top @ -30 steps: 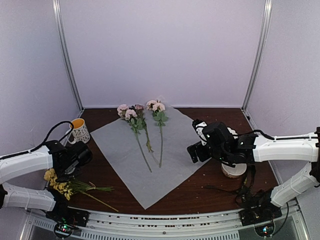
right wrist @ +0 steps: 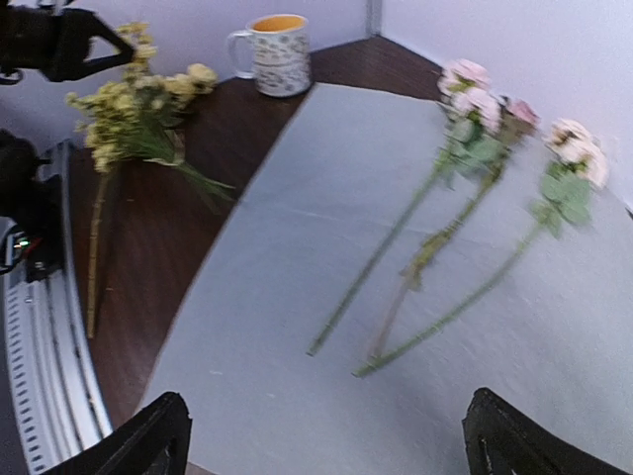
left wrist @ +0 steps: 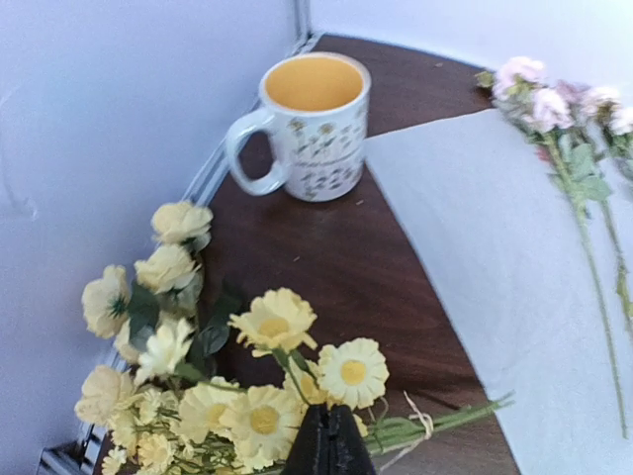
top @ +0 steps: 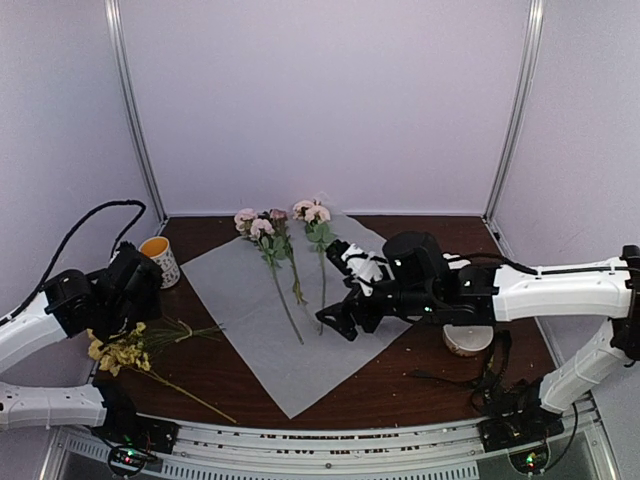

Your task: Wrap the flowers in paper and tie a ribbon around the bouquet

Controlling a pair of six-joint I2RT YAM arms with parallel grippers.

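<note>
My left gripper is shut at the bunch of yellow flowers [left wrist: 267, 416], its stems tied with string [left wrist: 427, 424]. In the top view this bunch [top: 160, 345] hangs a little off the table, with the left fingertips hidden. One separate yellow flower stem [top: 195, 398] slants below it. Pink flowers [top: 262, 228] and a paler pink flower [top: 316, 214] lie on the sheet of white paper [top: 290, 380]. Above that sheet, my right gripper [top: 338, 288] stands open, empty between its fingers.
A white mug with an orange inside [top: 161, 260] stands at the back left, close to the left arm. At the right, a white bowl [top: 468, 340] sits partly under the right arm beside a dark strap [top: 492, 365].
The tied yellow bunch has risen and turned with the left gripper, leaving its stem ends higher in the top view. My right gripper has moved left over the paper.
</note>
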